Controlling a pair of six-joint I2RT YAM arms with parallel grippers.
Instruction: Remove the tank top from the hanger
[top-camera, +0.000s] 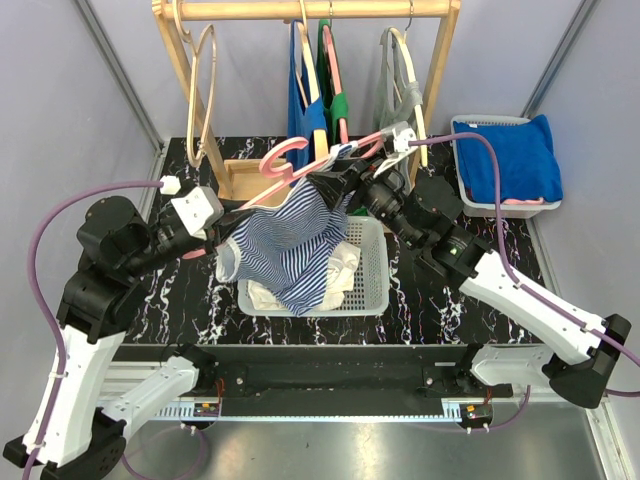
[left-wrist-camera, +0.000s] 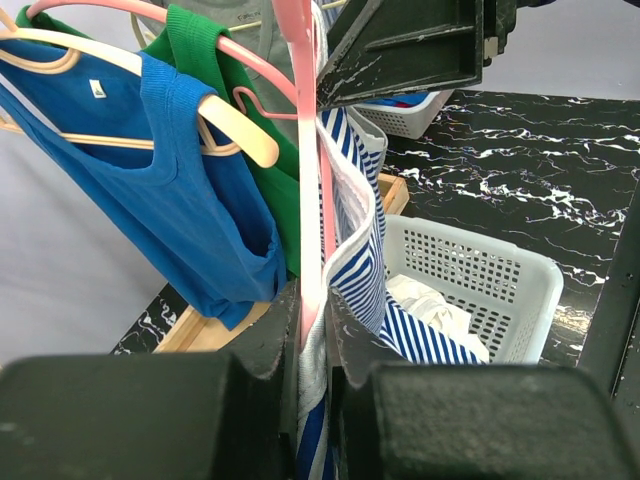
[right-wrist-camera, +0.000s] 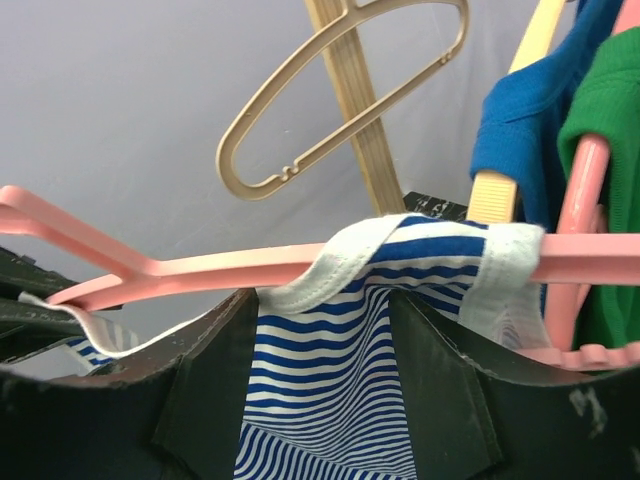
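Observation:
The blue-and-white striped tank top (top-camera: 293, 240) hangs from a pink hanger (top-camera: 285, 172) between my arms. My left gripper is shut on the hanger and the shirt's white-edged fabric beside it. In the right wrist view, the striped top (right-wrist-camera: 330, 370) still loops over the pink hanger bar (right-wrist-camera: 235, 268), its white trim crossing the bar. My right gripper is open, one finger on each side of the striped cloth just below the bar. From above, the right gripper (top-camera: 325, 187) covers part of the shirt's shoulder area.
A grey basket (top-camera: 376, 268) with white cloth lies beneath the shirt. Behind it, a wooden rack (top-camera: 290, 10) holds blue, green and grey garments and an empty hanger (top-camera: 193, 100). A white basket with blue cloth (top-camera: 510, 160) stands at the back right.

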